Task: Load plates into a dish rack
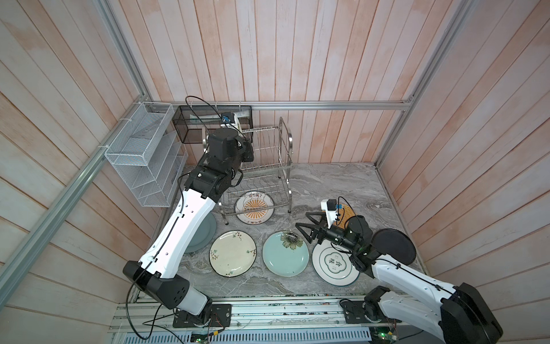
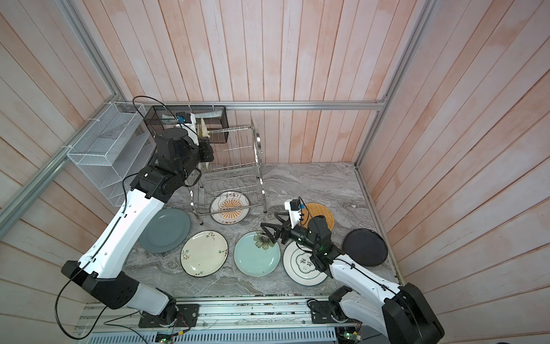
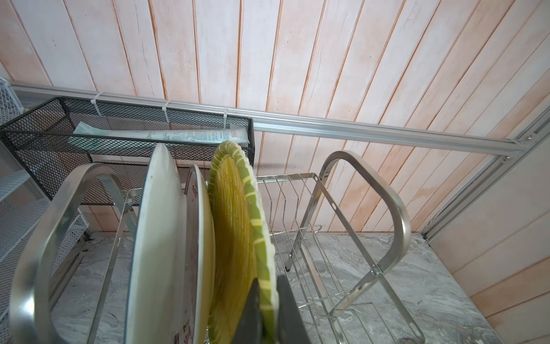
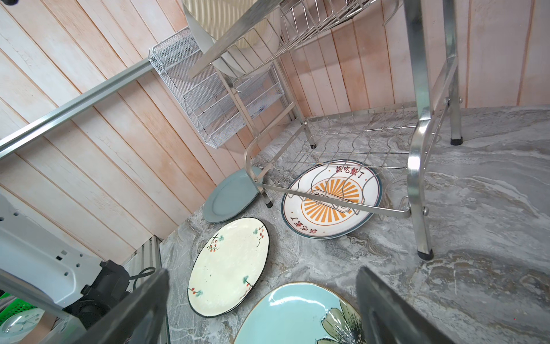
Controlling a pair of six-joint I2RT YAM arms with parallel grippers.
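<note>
The steel dish rack (image 1: 286, 149) stands at the back, with several plates upright in its left part, including a yellow-green plate (image 3: 235, 218). My left gripper is at that plate's near edge, its fingers close together; whether the edge lies between them is unclear. My right gripper stands open with nothing between its fingers, above the front plates. On the counter lie a sunburst plate (image 1: 255, 207) under the rack, a grey plate (image 2: 163, 229), a cream plate (image 2: 203, 252), a turquoise plate (image 2: 256, 258), a white plate (image 2: 303, 272), a woven tan plate (image 2: 318, 212) and a black plate (image 2: 365, 246).
White wire shelves (image 1: 137, 154) hang on the left wall. A black mesh basket (image 3: 45, 132) with a tube-like package is fixed to the back rail behind the rack. The counter's back right (image 2: 309, 177) is clear.
</note>
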